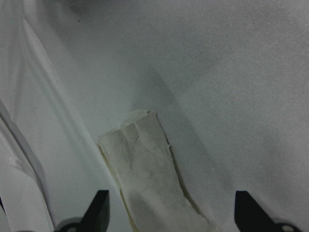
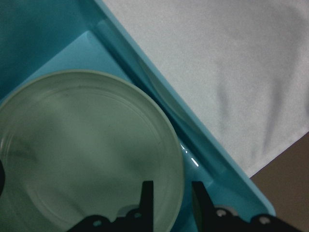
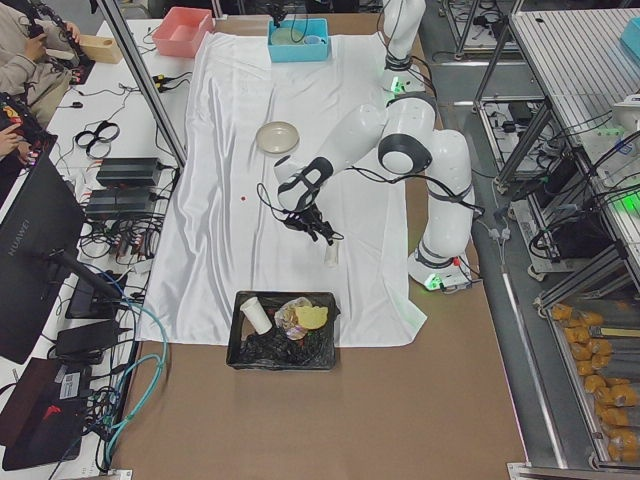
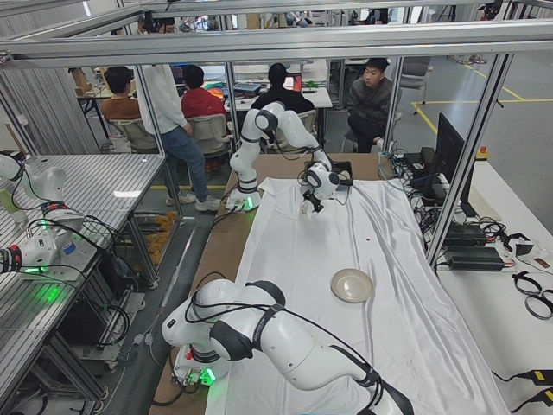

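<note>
A flat, crumpled off-white strip of paper (image 1: 147, 169) lies on the white cloth. My left gripper (image 3: 320, 230) is open just above it, the strip between and below its fingertips in the left wrist view. In the right wrist view my right gripper hangs over a blue bin (image 2: 227, 169) holding a pale green plate (image 2: 87, 140); its fingers are a short way apart over the plate's rim, and whether they touch it I cannot tell. A beige plate (image 3: 277, 137) lies on the cloth.
A black lined tray (image 3: 280, 357) with a white cup, crumpled wrapper and yellow item sits at the cloth's front edge. A pink bin (image 3: 182, 32) stands on the side table. The middle of the cloth is mostly clear.
</note>
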